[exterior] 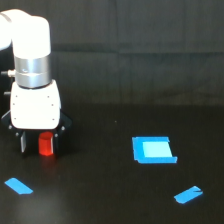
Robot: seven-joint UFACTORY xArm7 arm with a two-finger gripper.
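A small red block [46, 145] rests on the dark table at the left. The white arm comes down over it from the upper left, and my gripper [39, 147] is around the block's level with its dark fingers apart. One finger [23, 143] stands to the left of the block with a gap between them. The other finger is close to the block's right side; whether it touches cannot be made out against the dark background. The gripper's body hides the area just above the block.
A white square [156, 149] bordered with blue tape [137, 146] lies on the table right of centre. Blue tape strips mark the front left [18, 186] and front right [188, 194]. The table between the block and the square is clear.
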